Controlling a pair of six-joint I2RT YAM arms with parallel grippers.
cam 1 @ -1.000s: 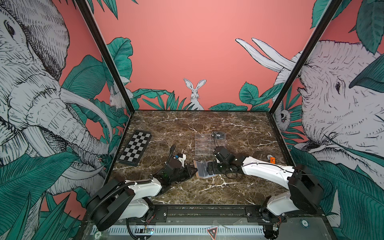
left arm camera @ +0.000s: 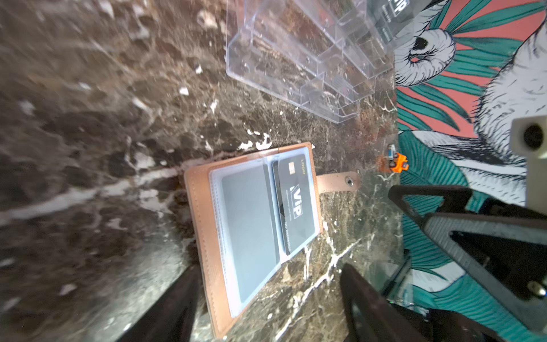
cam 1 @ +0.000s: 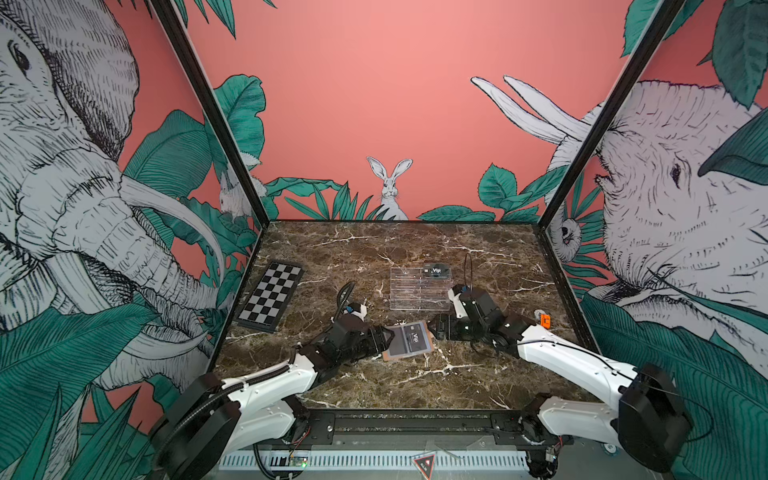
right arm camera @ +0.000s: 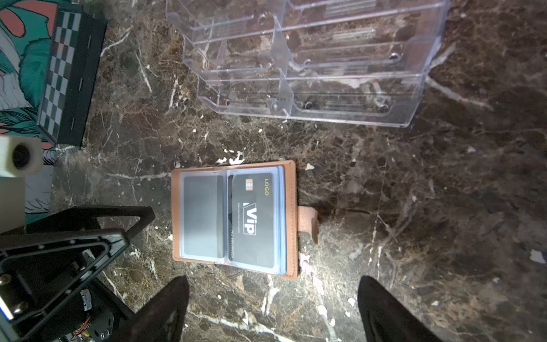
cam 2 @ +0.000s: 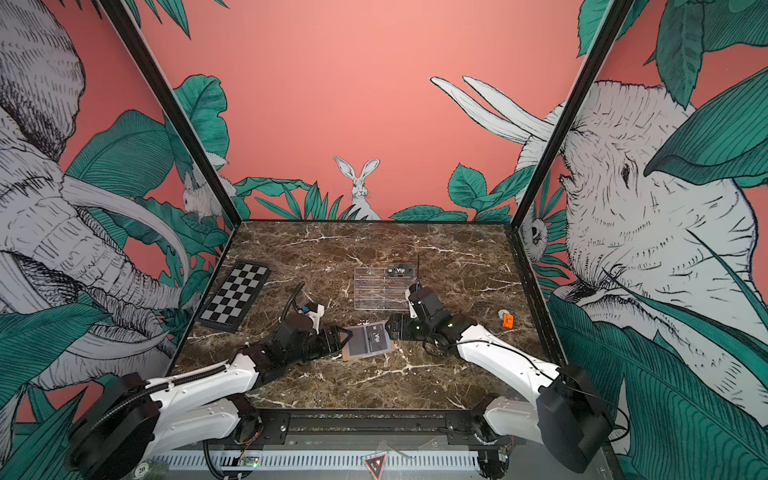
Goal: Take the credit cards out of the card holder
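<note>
The card holder (cam 1: 409,341) lies spread flat on the marble table. It has a tan cover and clear sleeves. In the right wrist view, a black "Vip" card (right arm camera: 250,222) shows in the right-hand sleeve, while a plain grey panel (right arm camera: 202,215) fills the left side. My left gripper stands open at the holder's left edge, nothing between its fingers. On the opposite side is my right gripper, also open and empty, close to the holder's right edge in the top left view.
Behind the holder stands a clear tiered rack (cam 1: 409,294) with one Vip card (cam 1: 437,270) at its back right. A checkered board (cam 1: 272,295) lies far left, and a small orange object (cam 1: 545,320) far right. Bare table surrounds the holder in front.
My right gripper has moved right off the holder. The left gripper has shifted a little left. The holder's left side now lies flatter, and the Vip card has come into sight.
</note>
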